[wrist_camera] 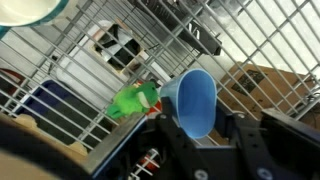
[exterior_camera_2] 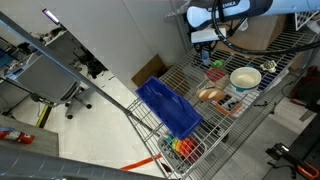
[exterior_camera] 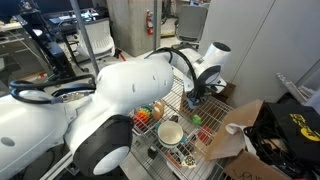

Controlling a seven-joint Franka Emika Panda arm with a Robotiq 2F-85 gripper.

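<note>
A blue cup [wrist_camera: 196, 102], open rim toward the camera, is held between the fingers of my gripper in the wrist view. The gripper is shut on it, above a wire rack [wrist_camera: 65, 85]. A green item [wrist_camera: 132, 98] lies on the rack below and left of the cup. In exterior view 1 the gripper [exterior_camera: 192, 98] hangs over the far part of the rack, and the green item [exterior_camera: 197, 120] lies nearer the camera. Exterior view 2 shows the blue cup [exterior_camera_2: 207, 57] beneath the gripper.
A white bowl [exterior_camera: 171, 133] stands on the rack, with a blue bin [exterior_camera_2: 168, 107] to the side. An open cardboard box [exterior_camera: 235, 130] and a black case [exterior_camera: 300, 135] border the right. Small items [exterior_camera: 145, 112] lie near the bowl.
</note>
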